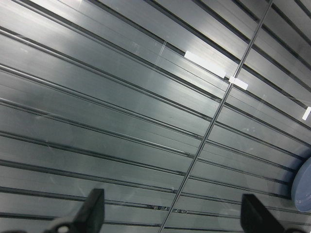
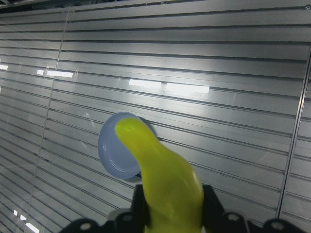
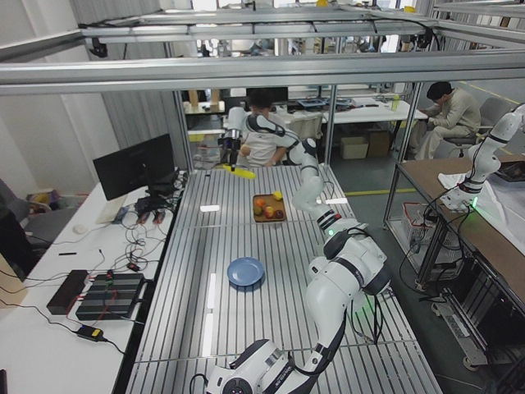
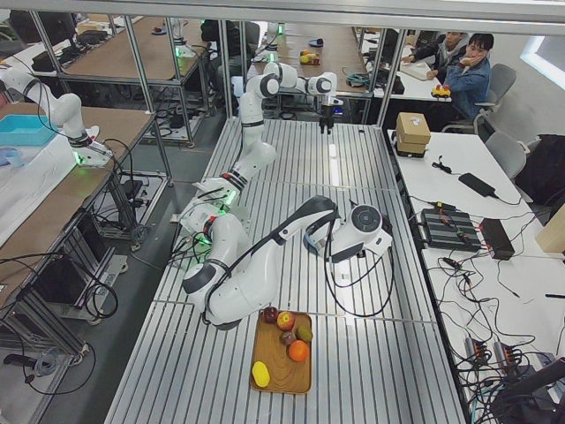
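My right gripper is shut on a yellow banana-like object (image 2: 160, 179), held high above the slatted table at its far end in the camera left view (image 3: 232, 164). A blue plate (image 3: 245, 271) lies mid-table, partly behind the yellow object in the right wrist view. My left gripper is open over bare slats, nothing seen between its fingers; the plate (image 1: 303, 187) shows at the right edge of its view. A wooden tray (image 4: 280, 384) holds several fruits, including an orange (image 4: 298, 351) and a yellow fruit (image 4: 260, 374).
A white desk (image 3: 41, 361) with a monitor, black boxes and cables runs along the left in the camera left view. Metal frame beams cross overhead. Large parts of the slatted table (image 3: 189, 312) are clear.
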